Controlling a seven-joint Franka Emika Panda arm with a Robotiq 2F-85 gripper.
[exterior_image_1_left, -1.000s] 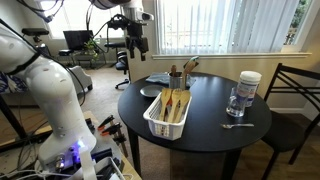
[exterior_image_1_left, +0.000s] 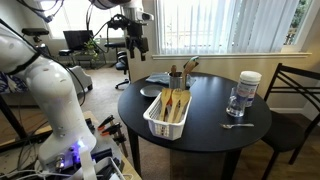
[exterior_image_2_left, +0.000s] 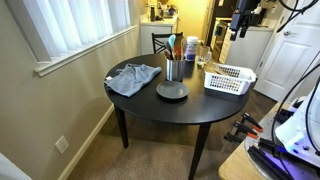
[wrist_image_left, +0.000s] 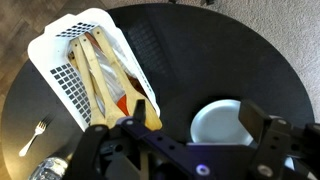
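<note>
My gripper (exterior_image_1_left: 140, 53) hangs high above the left side of the round black table, well clear of everything on it. In the wrist view the gripper is open, its fingers wide apart with nothing held between them. A white perforated basket (exterior_image_1_left: 154, 128) stands at the table's front; wooden utensils (wrist_image_left: 97, 76) lie in it, and something red shows among them. Beside the basket, a round plate (wrist_image_left: 221, 124) sits below the gripper; it looks pale here but the plate (exterior_image_2_left: 172, 90) is dark grey in the second exterior view.
A metal holder (exterior_image_2_left: 175, 70) with upright utensils and a grey-blue cloth (exterior_image_2_left: 133, 78) stand toward the back. To the right are a clear glass (exterior_image_1_left: 235, 104), a white-and-blue canister (exterior_image_1_left: 249, 84) and a fork (exterior_image_1_left: 237, 125). The table's middle right is clear.
</note>
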